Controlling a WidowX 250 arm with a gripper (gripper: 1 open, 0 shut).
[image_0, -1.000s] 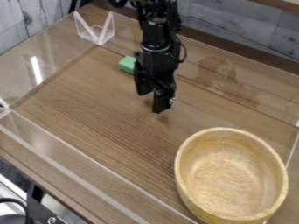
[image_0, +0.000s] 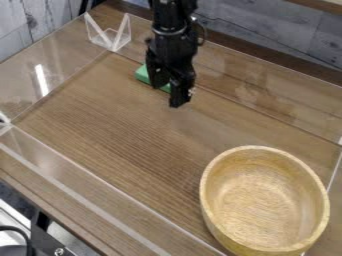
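My black gripper (image_0: 168, 78) hangs from the top of the view over the back middle of the wooden table, open, its tips above and beside a green object (image_0: 150, 74). The gripper partly hides the green object, so I cannot tell whether they touch. A large pale yellow bowl (image_0: 265, 168) sits at the front right.
A clear plastic holder (image_0: 107, 32) stands at the back left corner. Grey plank walls border the back. The middle and left of the table (image_0: 107, 140) are bare.
My gripper has moved back, away from the table's middle, toward the green object, and still covers part of it.
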